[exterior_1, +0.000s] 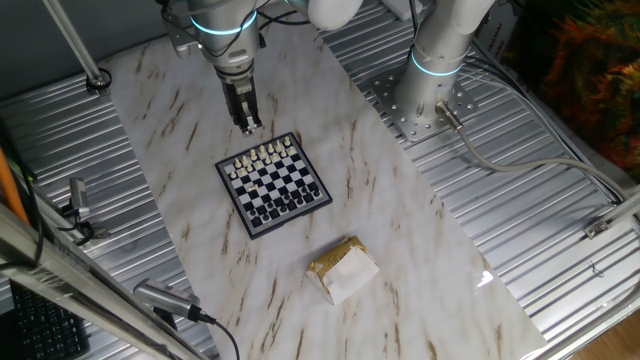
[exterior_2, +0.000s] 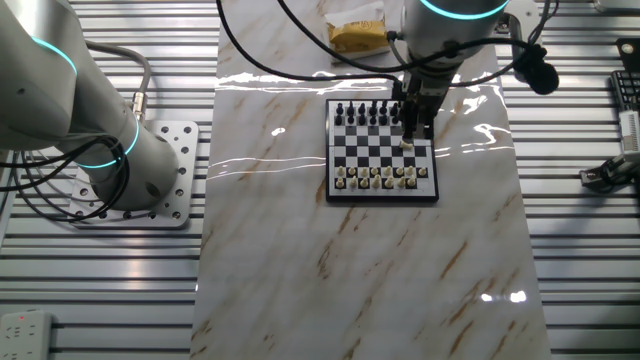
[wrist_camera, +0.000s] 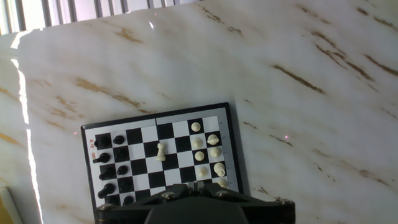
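Observation:
A small folding chessboard (exterior_1: 241, 222) lies on the marble-patterned table. Rows of white pieces (wrist_camera: 199, 156) and black pieces (wrist_camera: 107, 172) face each other along opposite sides. One white piece (wrist_camera: 161, 152) is by itself on the middle squares, away from its rows. My gripper (exterior_1: 251, 130) points downward, and in exterior view 1 it appears just off the white side of the board. The wrist view shows its dark fingers at the bottom edge, covering part of the board. Its fingertips look close together, but any gap is hard to judge. No piece is visible between them.
A gold and white packet (exterior_1: 343, 268) lies on the table beyond the black side of the board. Black cables (exterior_2: 300, 75) hang around the arm. Bare table (exterior_2: 300, 270) stretches out on the white side of the board.

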